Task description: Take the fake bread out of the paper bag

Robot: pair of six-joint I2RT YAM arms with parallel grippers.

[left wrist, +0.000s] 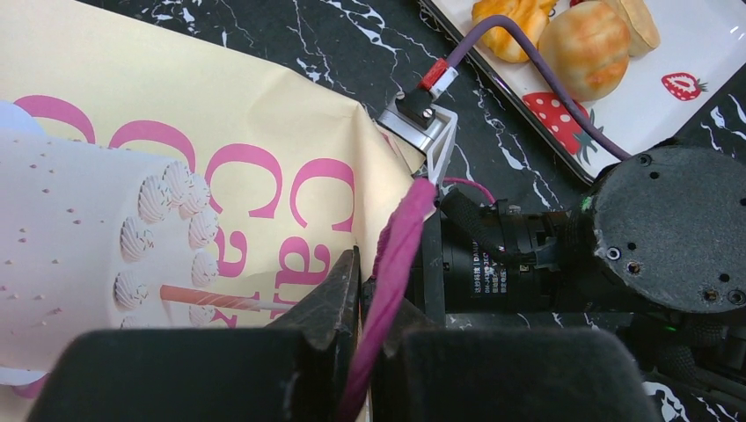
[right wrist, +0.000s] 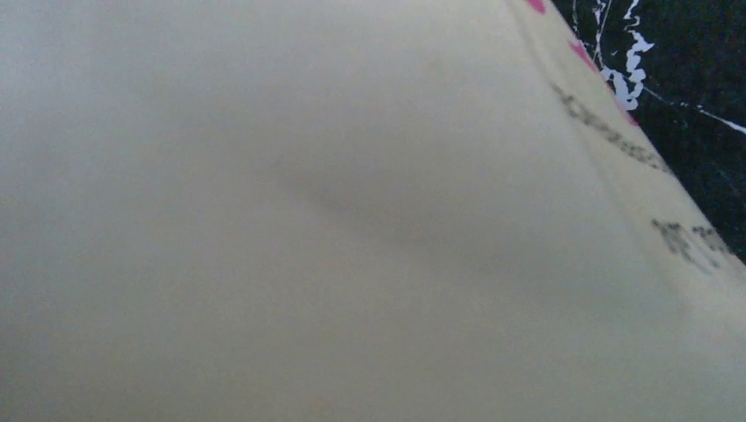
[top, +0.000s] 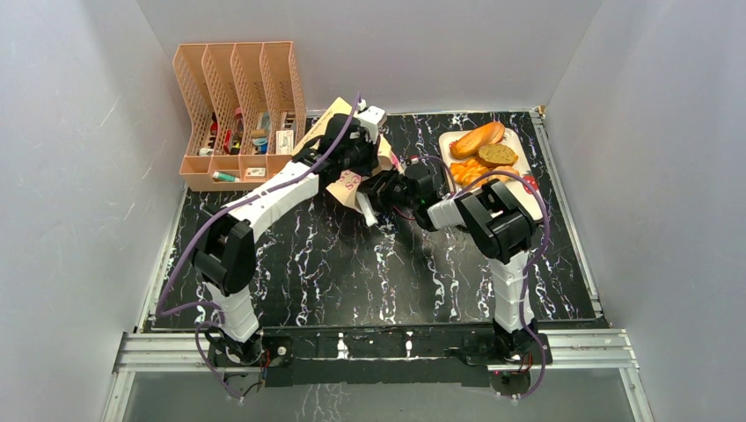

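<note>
The cream paper bag (top: 343,189) with pink lettering lies mid-back on the marble table. My left gripper is shut on the bag's edge by its pink handle (left wrist: 400,237). My right gripper (top: 378,186) reaches into the bag's mouth from the right; its fingers are hidden, and the right wrist view (right wrist: 352,211) is filled by pale paper. No bread inside the bag shows.
A tray (top: 533,200) with several fake breads (top: 479,139) stands at the back right, beside my right arm. A compartmented pink organiser (top: 198,158) stands at the back left. The front of the table is clear.
</note>
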